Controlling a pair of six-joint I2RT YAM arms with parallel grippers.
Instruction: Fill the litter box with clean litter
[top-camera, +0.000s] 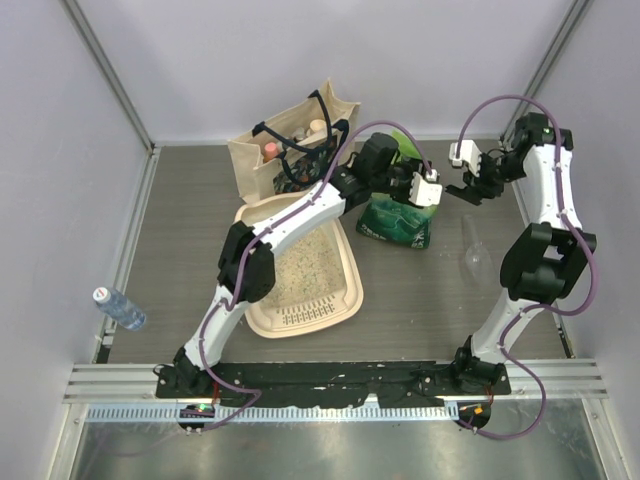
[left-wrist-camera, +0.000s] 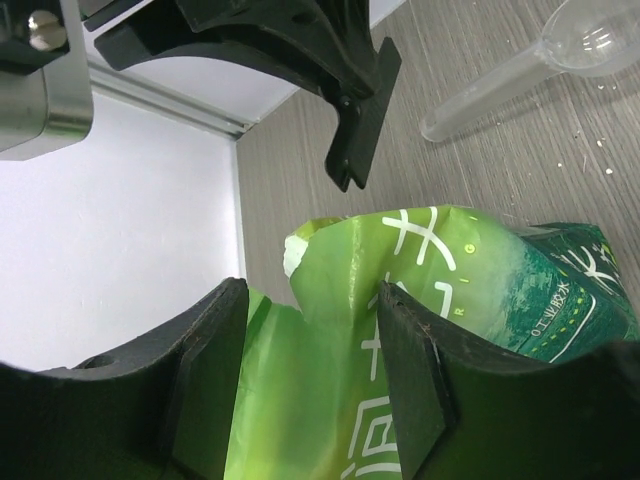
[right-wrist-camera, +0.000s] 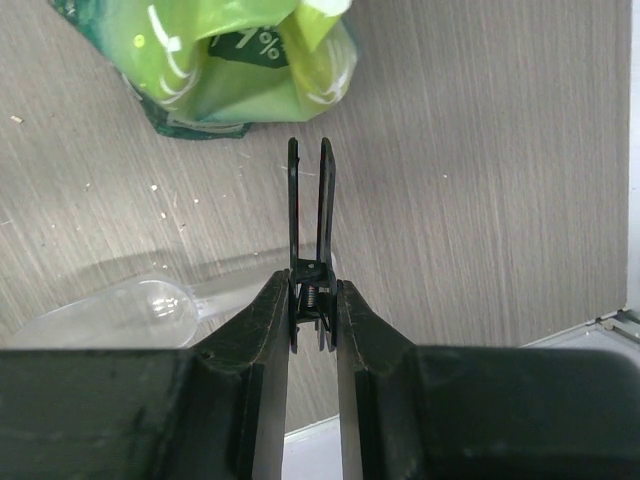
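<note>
The green litter bag (top-camera: 395, 222) stands right of the cream litter box (top-camera: 350, 292), which has litter (top-camera: 300, 272) over its floor. Over the bag's top, my left gripper is open, its fingers spread to either side of the green plastic (left-wrist-camera: 330, 350) in the left wrist view. Whether they touch it I cannot tell. My right gripper, off to the bag's right, is shut on a black clip (right-wrist-camera: 325, 205) whose two long prongs point toward the bag.
A clear scoop (top-camera: 477, 262) lies on the floor below the right gripper. Behind the box stands a beige tote bag (top-camera: 245, 165) with dark handles. A water bottle (top-camera: 120, 308) is at far left. Bare floor (top-camera: 410, 310) lies in front of the litter bag.
</note>
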